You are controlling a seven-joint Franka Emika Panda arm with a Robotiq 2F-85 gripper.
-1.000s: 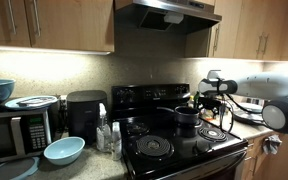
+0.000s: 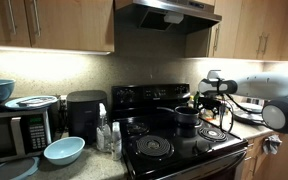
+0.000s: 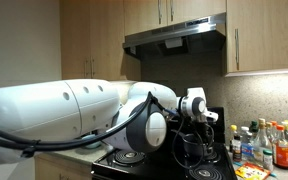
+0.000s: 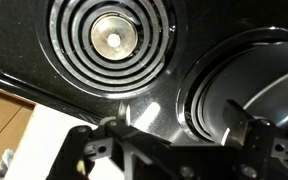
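Note:
A dark pot [image 2: 187, 117] stands on the black stove [image 2: 162, 164], toward its back right. My gripper is above the stove with its fingers apart, and bare stovetop shows between them in the wrist view. There, the pot [image 4: 269, 88] lies to the right, and one finger overlaps its near rim in the picture. Whether that finger touches the pot, I cannot tell. In the second exterior view the arm reaches over to the pot [image 3: 194, 152] from the left, so the fingertips are hard to make out.
An empty coil burner [image 4: 114, 40] is beside the pot. Bottles [image 3: 267, 143] crowd the counter right of the stove. Left of it stand spray bottles [image 2: 103, 132], a light blue bowl [image 2: 64, 151] and a microwave [image 2: 14, 137]. A range hood [image 2: 169, 15] hangs overhead.

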